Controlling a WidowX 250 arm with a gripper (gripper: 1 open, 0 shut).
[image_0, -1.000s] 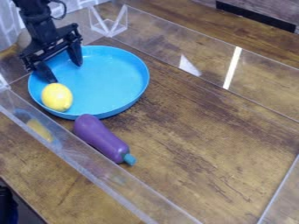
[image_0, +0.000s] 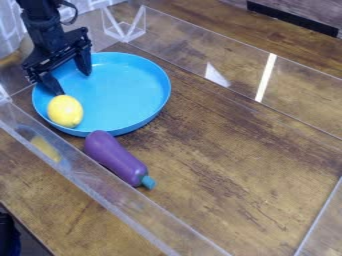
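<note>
My black gripper (image_0: 59, 65) is at the top left, over the left rim of a blue plate (image_0: 127, 92); whether it is open or shut is hard to make out. A yellow, lemon-like object (image_0: 64, 110) rests on the plate's lower left part, below the gripper. A purple eggplant with a teal end (image_0: 115, 155) lies on the wooden surface below the plate, outside it.
Clear plastic walls run along the lower left and across the top. The wooden surface (image_0: 247, 165) to the right is bare. A dark ledge (image_0: 301, 10) is at the top right.
The gripper has shifted very slightly over the plate's left side; the plate, yellow object and eggplant stay in place.
</note>
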